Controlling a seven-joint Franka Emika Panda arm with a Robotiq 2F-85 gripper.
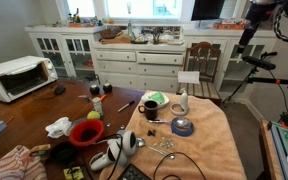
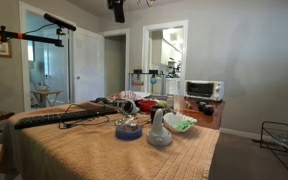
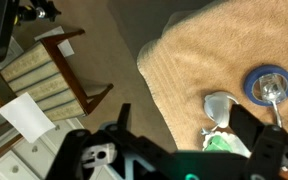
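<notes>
My gripper is open with nothing between its fingers. In exterior view 1 it hangs high at the upper right, well clear of the tabletop. Below it in the wrist view lie a blue-rimmed round dish (image 3: 269,86) with a metal utensil across it, a pale cone-shaped object (image 3: 220,107) and part of a green-and-white dish (image 3: 222,143). The dish (image 1: 182,127), the upright pale object (image 1: 184,103) and the green dish (image 1: 157,99) share the table's right half, near a black mug (image 1: 149,109).
A tan cloth (image 1: 209,150) covers the table's right part, with bare room at its front right. Leftward stand a red bowl, white VR-style controllers (image 1: 117,150) and one small white bottle. A toaster oven (image 1: 14,77) sits far left; a chair (image 1: 199,67) stands behind the table.
</notes>
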